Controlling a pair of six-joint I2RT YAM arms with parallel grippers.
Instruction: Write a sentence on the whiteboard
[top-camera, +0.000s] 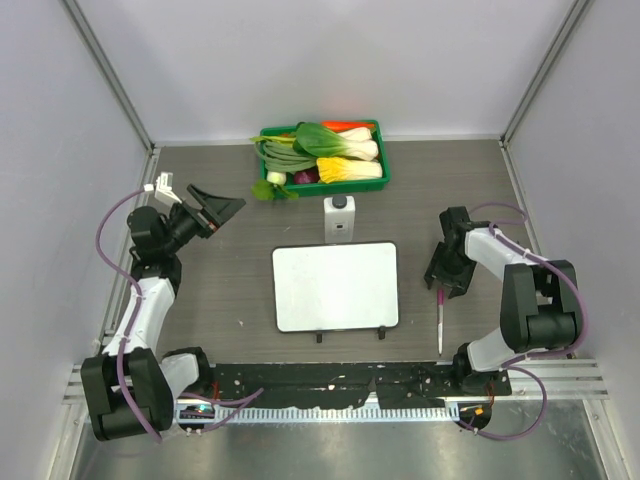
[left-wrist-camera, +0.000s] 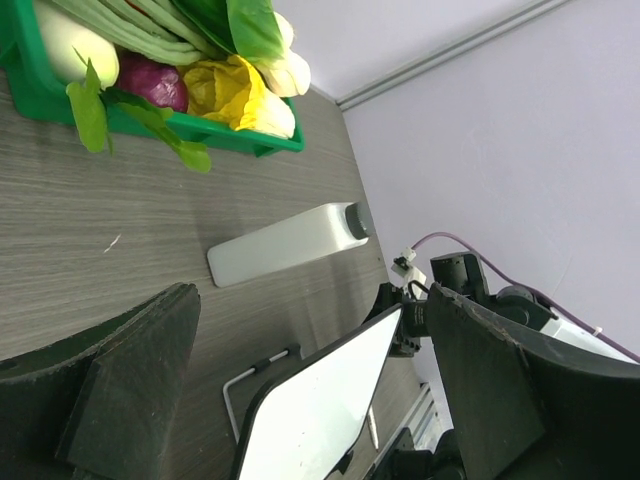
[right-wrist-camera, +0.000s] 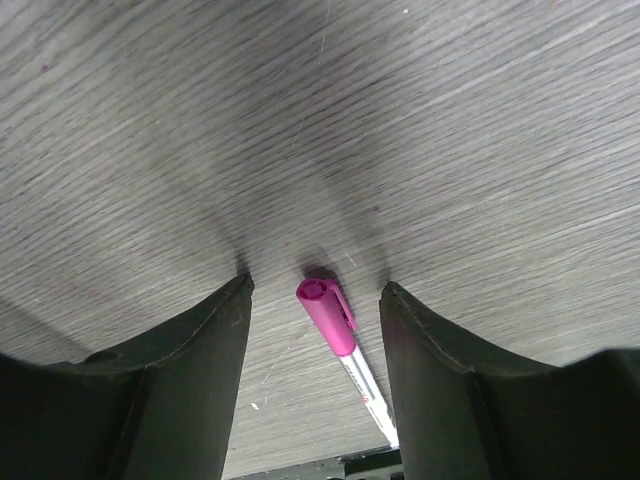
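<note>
Propped up on its stand on the table in front is the whiteboard, its white face blank in the top view. To its right a white marker with a pink cap rests on the tabletop. My right gripper is part open, its two fingers on either side of the marker's pink cap, with gaps between cap and pads. My left gripper stands open and empty at the left, well above the table. The wrist view shows its fingers wide apart.
A green basket of vegetables stands at the back. A white bottle is just behind the whiteboard. The table left of the board is bare.
</note>
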